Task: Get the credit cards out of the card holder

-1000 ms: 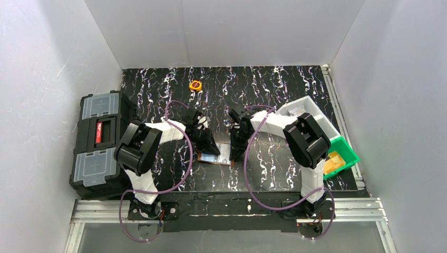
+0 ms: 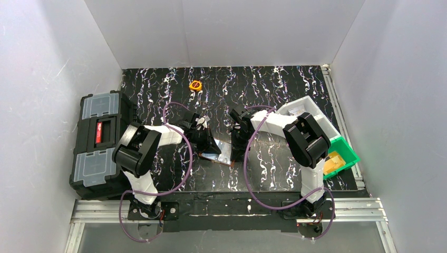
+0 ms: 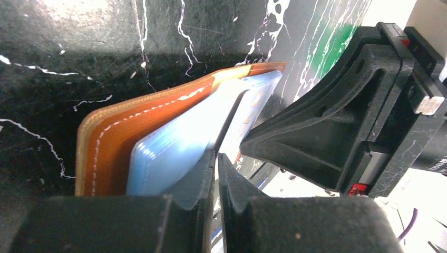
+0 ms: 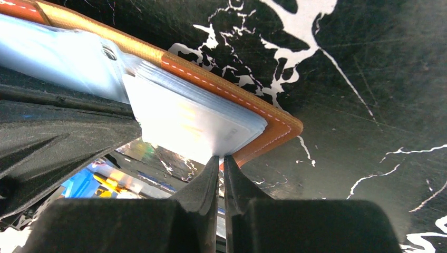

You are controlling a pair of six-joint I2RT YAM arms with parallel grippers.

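The card holder [image 2: 225,149] lies open on the dark marbled table, between both grippers. Brown stitched leather [image 3: 113,118] borders its clear plastic pockets [image 3: 174,142]. My left gripper is shut, its tips against the pockets near the middle; whether a thin sheet is between them is hidden. At the holder's right end, the tips of my right gripper meet the edge of the stacked pockets [image 4: 195,113]. Only a narrow gap shows there, and I cannot tell whether the plastic is between them. No separate card can be made out.
On the left stands a black toolbox [image 2: 105,139]. A yellow tape measure [image 2: 195,85] sits at the back. To the right are a white bin [image 2: 329,128] and a green bin [image 2: 352,157]. The table in front of the holder is clear.
The holder has turned slightly, its right end now nearer the front. My left gripper has shifted a little to the right; the right gripper has barely moved.
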